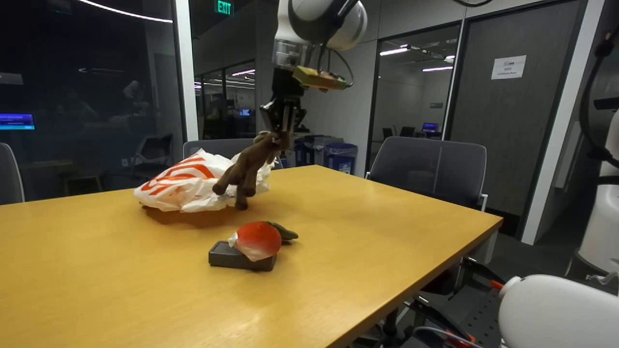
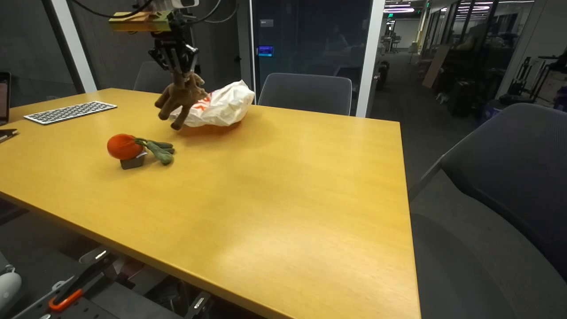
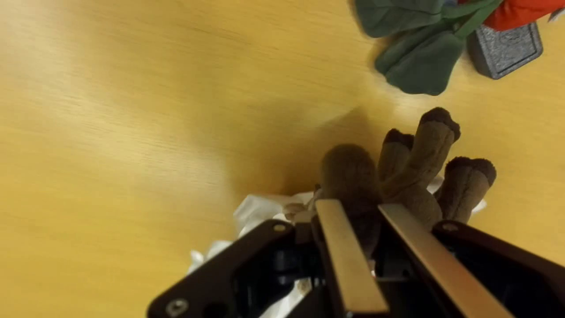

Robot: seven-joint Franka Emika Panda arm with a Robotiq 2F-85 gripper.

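Brown plush legs dangle from a stuffed toy [image 1: 250, 165] that hangs over the table, pinched between the fingers of my gripper [image 1: 284, 132]. In the wrist view, the fingers [image 3: 352, 259] are closed on the toy [image 3: 349, 172], whose dark-tipped feet stick out to the right. Behind it lies a crumpled white plastic bag [image 2: 226, 106] with red markings; how far the toy stands from the bag is hard to tell. Nearer the front, a red plush item with green leaves [image 1: 258, 239] rests on a dark grey block [image 1: 241, 257].
A white keyboard [image 2: 71, 111] lies on the table's far left in the second exterior view. Most of the wooden tabletop [image 2: 276, 207] is bare. Chairs [image 1: 428, 168] stand around its edges.
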